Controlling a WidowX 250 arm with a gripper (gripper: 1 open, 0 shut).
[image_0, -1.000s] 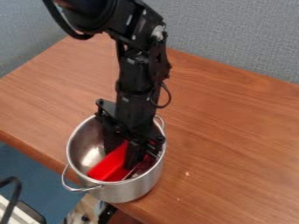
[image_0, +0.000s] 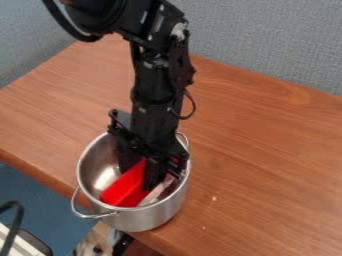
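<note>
A steel pot (image_0: 159, 211) with wire handles sits at the front edge of the wooden table. Inside it lies a red object (image_0: 124, 186), with a pale piece (image_0: 158, 193) to its right. My black gripper (image_0: 144, 165) reaches down into the pot over these; its fingertips are dark and largely hidden, so what is between them cannot be seen.
The table (image_0: 273, 165) is clear to the right and back-left. A grey wall (image_0: 267, 40) stands behind. Past the table's left front edge are a blue floor and a black cable (image_0: 11, 230).
The gripper has shifted very slightly inside the pot, and more of the pale piece shows beside the red object.
</note>
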